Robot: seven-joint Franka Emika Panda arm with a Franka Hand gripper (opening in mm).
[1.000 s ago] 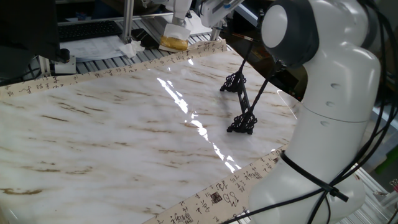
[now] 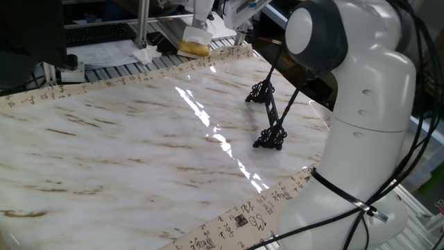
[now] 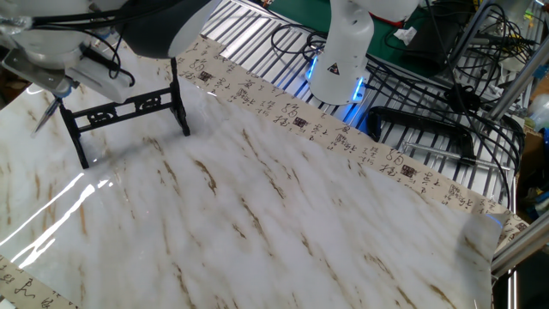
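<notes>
A black openwork stand [image 2: 269, 114] stands upright on the marbled sheet, at the right in exterior view 1. The same stand [image 3: 129, 110] is at the upper left in exterior view 2, its crossbar between two uprights. My arm [image 2: 368, 111] rises at the right of the first view, its hand hidden behind the arm and the picture's top edge. In the second view my gripper [image 3: 53, 86] is by the stand's far left end, partly blurred and cut off. A thin dark pointed thing [image 3: 47, 116] slants down beside it; whether the fingers hold it is unclear.
The marbled sheet [image 3: 283, 215] is broad and bare apart from the stand, with glare streaks and a lettered border. My arm's white base [image 3: 336, 77] with blue lights stands at the back in exterior view 2. A black clamp-like frame [image 3: 420, 129] lies on the slatted metal. A keyboard [image 2: 99, 33] is beyond the far edge.
My arm has shifted slightly to the left in exterior view 1 since one second ago. The stand has not moved.
</notes>
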